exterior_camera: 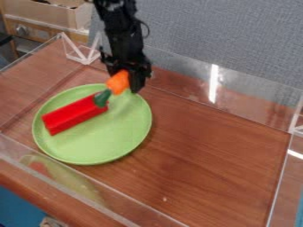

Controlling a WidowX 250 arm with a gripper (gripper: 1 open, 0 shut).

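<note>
A black robot gripper [126,74] is shut on an orange object [117,82] with a green tip, probably a toy carrot, at the back-right rim of a green plate [112,142]. A long red block [71,116] lies on the left part of the plate, close to the green tip. The fingertips are partly hidden behind the orange object.
The wooden table [213,160] is clear on the right, bounded by transparent walls. A white wire stand [80,51] is at the back left, with a wooden box beyond it. A grey wall stands behind.
</note>
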